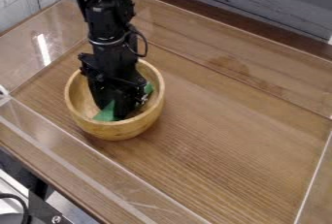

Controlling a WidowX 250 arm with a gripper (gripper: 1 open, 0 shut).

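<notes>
A yellow bowl point(136, 126) stands on the wooden table at the left of the view. The black robot arm comes down from the top left, and its gripper point(119, 100) reaches into the bowl. A green object point(105, 113) lies in the bowl, partly hidden under the gripper. The fingertips are dark and hard to make out, so what lies between them is not clear.
The wooden table point(227, 150) is bare to the right of the bowl. A grey plank wall point(234, 5) runs along the back. A black cable lies beyond the table's lower left edge.
</notes>
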